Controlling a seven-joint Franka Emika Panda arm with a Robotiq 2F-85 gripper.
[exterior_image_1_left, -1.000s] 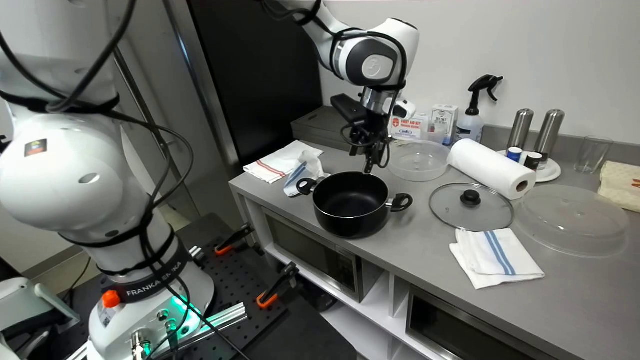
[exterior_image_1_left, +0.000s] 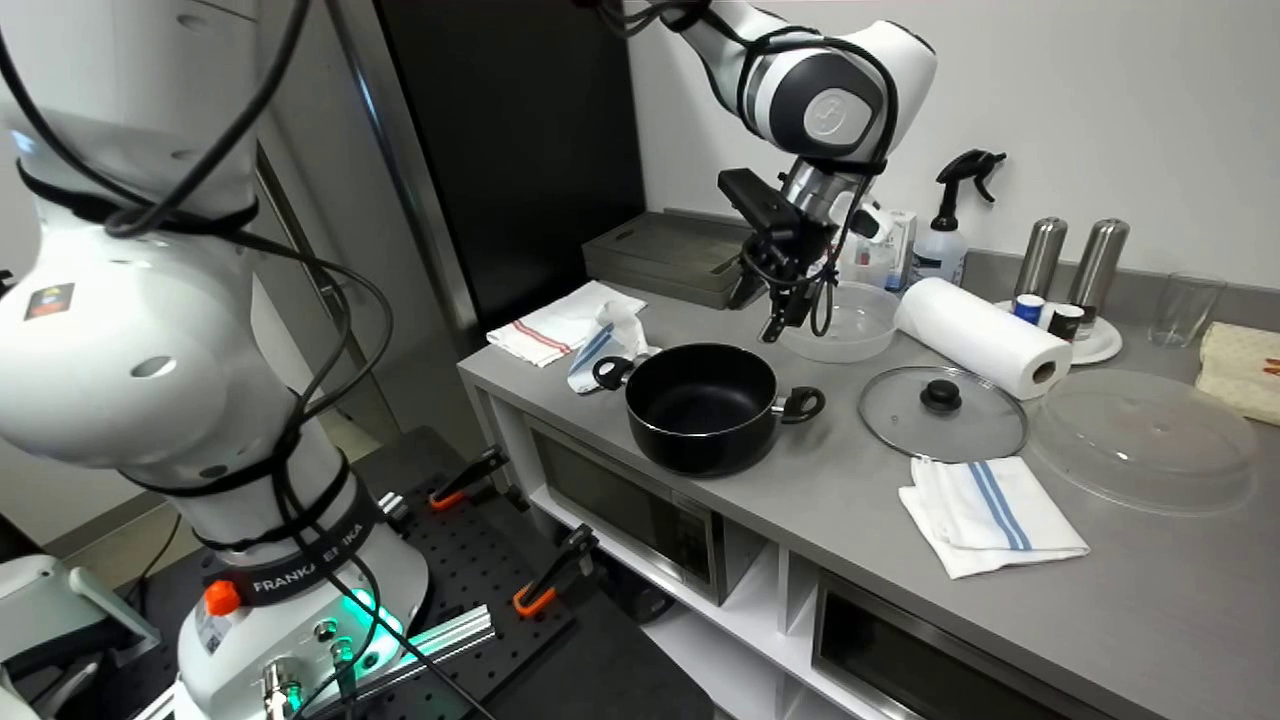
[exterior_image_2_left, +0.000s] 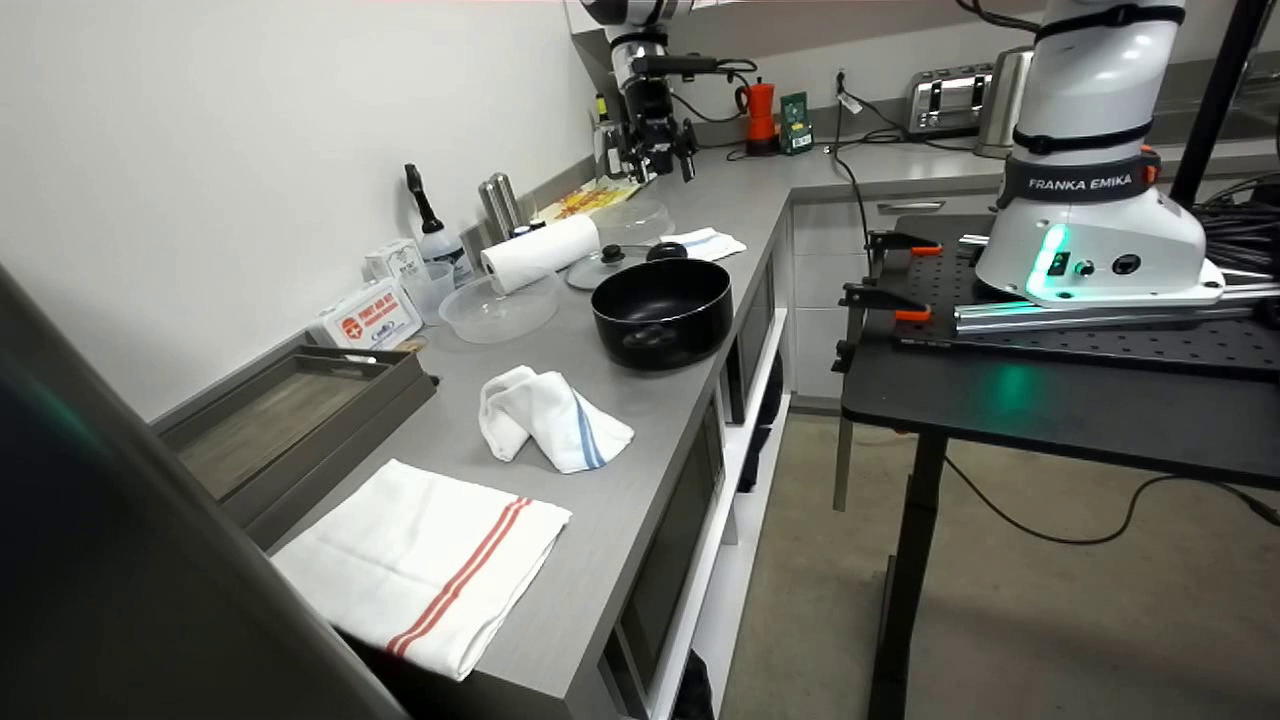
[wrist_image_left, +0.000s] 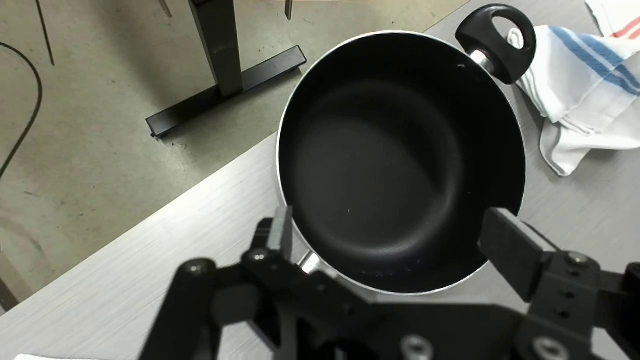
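Observation:
My gripper is open, its two fingers spread wide with nothing between them. In exterior view 1 the gripper (exterior_image_1_left: 758, 314) hangs above the back right side of a black two-handled pot (exterior_image_1_left: 702, 408), clear of it. The pot (wrist_image_left: 384, 162) is empty and uncovered in the wrist view, where a finger (wrist_image_left: 510, 240) overlaps its lower right rim. A glass lid (exterior_image_1_left: 944, 414) with a black knob lies on the counter to the right of the pot. One crumpled white towel with blue stripes (wrist_image_left: 594, 90) lies by the far handle.
A paper towel roll (exterior_image_1_left: 984, 336) and clear plastic bowl (exterior_image_1_left: 840, 322) lie behind the lid. A folded blue-striped towel (exterior_image_1_left: 996, 510), a clear cover (exterior_image_1_left: 1146, 438) and a red-striped towel (exterior_image_2_left: 420, 564) also rest on the counter. At the back corner sits a grey tray (exterior_image_1_left: 666, 256).
In exterior view 1 the arm and gripper have shifted to the right and up a little, and the gripper's tilt has changed. The pot, lid and towels stayed where they were.

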